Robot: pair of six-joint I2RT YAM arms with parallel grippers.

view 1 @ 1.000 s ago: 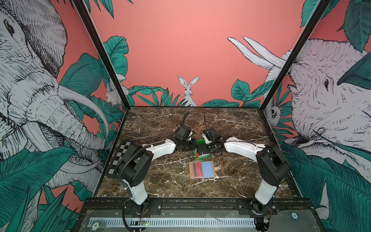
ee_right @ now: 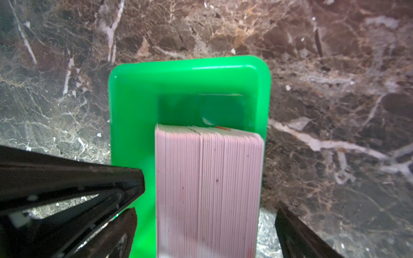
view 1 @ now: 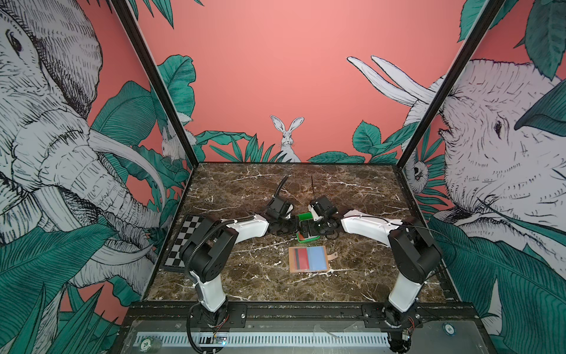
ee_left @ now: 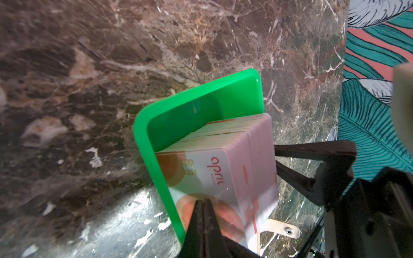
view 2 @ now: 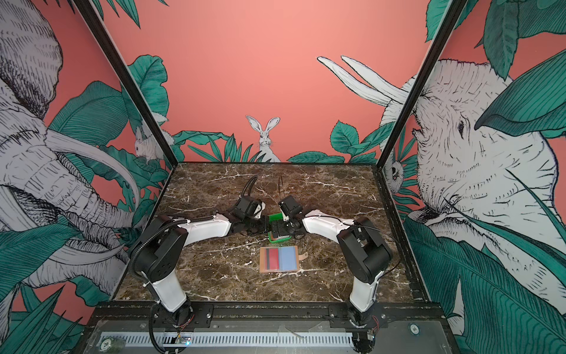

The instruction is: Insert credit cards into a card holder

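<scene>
A green tray (ee_left: 200, 93) holds a stack of cards, stood on edge, the end one in the left wrist view printed white and orange. My left gripper is shut, its tip in front of that card's face, with no card visible between its fingers. My right gripper is open, its fingers on either side of the stack; whether they touch it is unclear. In front of the tray, the card holder (view 1: 317, 257) lies opened flat, with red and blue inner panels.
A black-and-white checkered board (view 1: 177, 250) lies at the left of the marble table. The back of the table and the front right are clear; both arms meet over the tray.
My left gripper has moved slightly down toward the front of the tray since a second ago. The right arm shows little change, and the card holder is in place.
</scene>
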